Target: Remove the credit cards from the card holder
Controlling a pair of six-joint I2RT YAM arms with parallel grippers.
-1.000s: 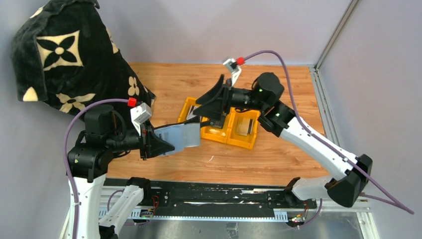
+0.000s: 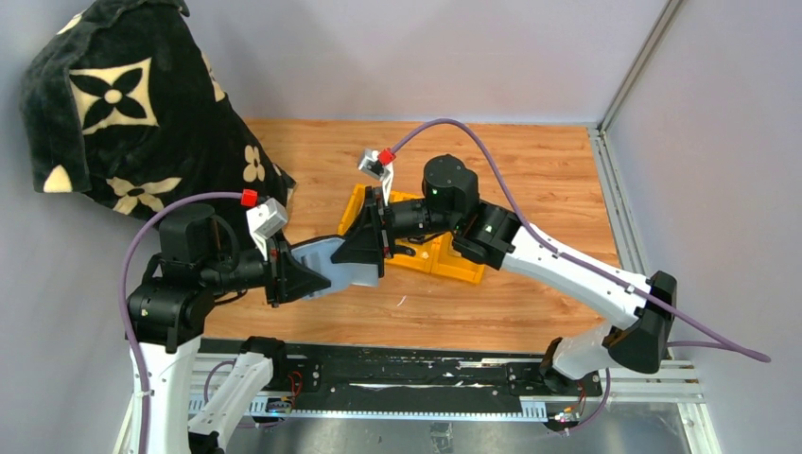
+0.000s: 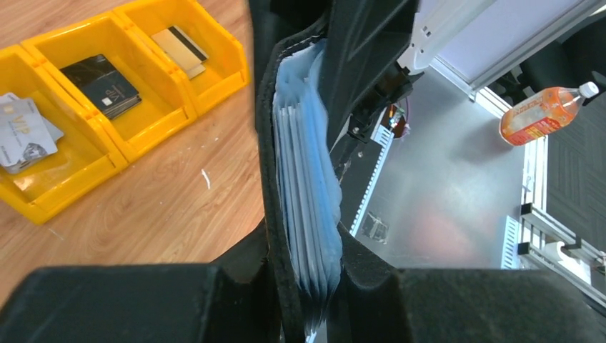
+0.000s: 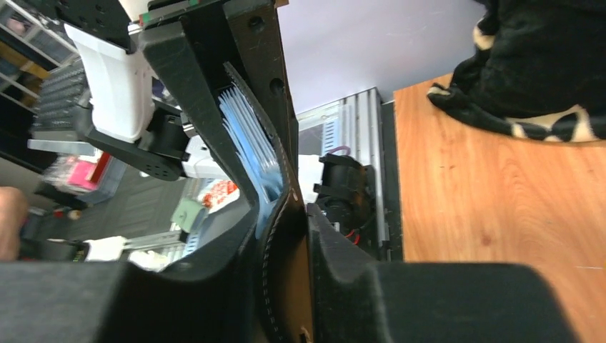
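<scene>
The card holder (image 2: pixel 363 274) hangs above the table, a black cover with stacked translucent blue sleeves. My left gripper (image 2: pixel 312 278) is shut on one end of it. At the other end my right gripper (image 2: pixel 346 243) stands partly open, its fingers on either side of the cover and sleeves. The left wrist view shows the blue sleeves (image 3: pixel 307 186) edge-on beside the dark cover (image 3: pixel 269 164). Whether any card is still inside them, I cannot tell. Silver VIP cards (image 3: pixel 25 132), black cards (image 3: pixel 103 84) and a beige-and-black stack (image 3: pixel 180 50) lie in separate compartments of the yellow tray (image 3: pixel 118 146).
A dark patterned cushion (image 2: pixel 142 123) fills the back left. Bare wooden table (image 2: pixel 530 189) lies to the right of the tray and in front of it. An orange bottle (image 3: pixel 539 118) stands beyond the table, away from the arms.
My right gripper has come left and slightly down, from above the tray to around the holder's free end. The left gripper and the holder have stayed nearly in place.
</scene>
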